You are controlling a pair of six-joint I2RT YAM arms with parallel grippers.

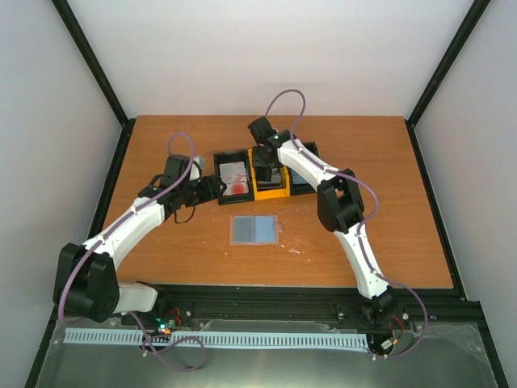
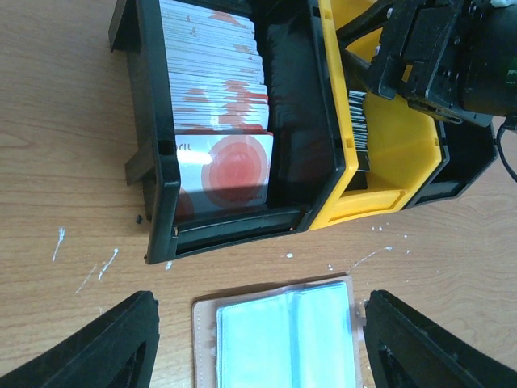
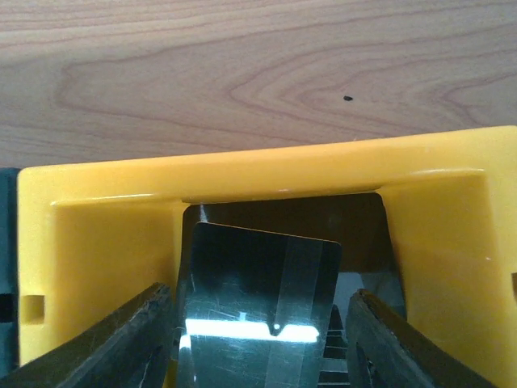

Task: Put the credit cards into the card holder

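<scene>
The card holder (image 1: 242, 241), a clear sleeve with a blue inside, lies flat on the table; its upper part shows in the left wrist view. Above it, my left gripper has its fingers apart with nothing between them. White and red cards (image 2: 214, 89) fill the left black box. Dark cards stand in the yellow box; one black card (image 3: 250, 299) leans at the front of the right wrist view. My right gripper is open over that box, its fingers on either side of the black card. Whether they touch it I cannot tell.
A second black box (image 1: 301, 179) with bluish contents adjoins the yellow one on its right. The boxes stand side by side behind the holder. Bare wood (image 1: 178, 259) surrounds the holder at the front and sides.
</scene>
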